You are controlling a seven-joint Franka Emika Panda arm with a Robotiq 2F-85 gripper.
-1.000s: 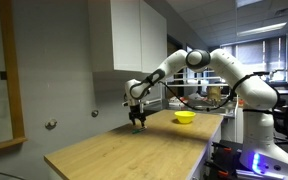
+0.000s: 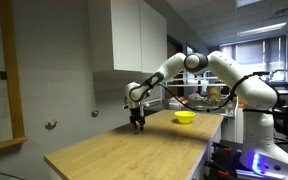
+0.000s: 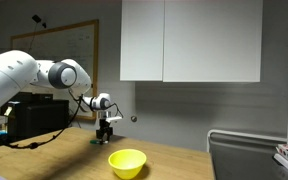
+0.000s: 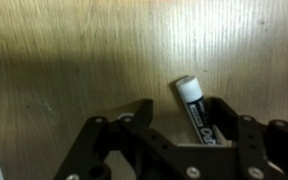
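Observation:
A marker with a white end [image 4: 189,90] and a dark, lettered barrel lies slantwise on the wooden table in the wrist view. My gripper points down over it, the fingers apart and the marker between them. The right finger [image 4: 220,112] is close against the marker and covers part of its side; the left finger [image 4: 136,114] stands clear of it. Whether the right finger touches it, I cannot tell. In the first exterior view the gripper [image 2: 137,125] is low at the table's far side. The second exterior view shows something green [image 3: 97,141] beneath the gripper.
A yellow bowl [image 3: 127,163] stands on the table, well apart from the gripper. The wooden tabletop [image 2: 109,155] is bare over a wide area. White cabinets [image 2: 141,38] hang on the wall above its far side.
My gripper has come down slightly toward the table. The green spot below it, visible earlier in the first exterior view, is now mostly covered by the dark fingers.

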